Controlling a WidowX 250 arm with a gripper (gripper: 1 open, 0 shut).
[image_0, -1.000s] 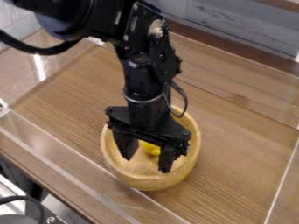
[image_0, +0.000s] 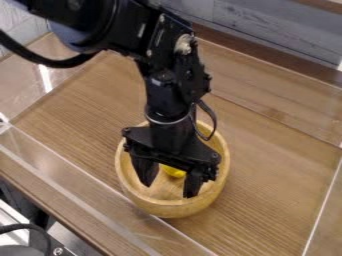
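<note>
My black gripper (image_0: 170, 172) is lowered into a round, light wooden bowl (image_0: 171, 206) on the table, its two fingers spread apart inside the rim. A small yellow object (image_0: 175, 171) sits in the bowl between and behind the fingers, partly hidden by the gripper; I cannot tell whether the fingers touch it.
The wooden tabletop (image_0: 267, 130) is bare to the right and at the back left. Clear edging strips run along the left and front left, beyond which the table drops off. A pale wall stands at the back.
Over the last second the arm has shifted slightly, its fingers still apart in the bowl around the yellow object.
</note>
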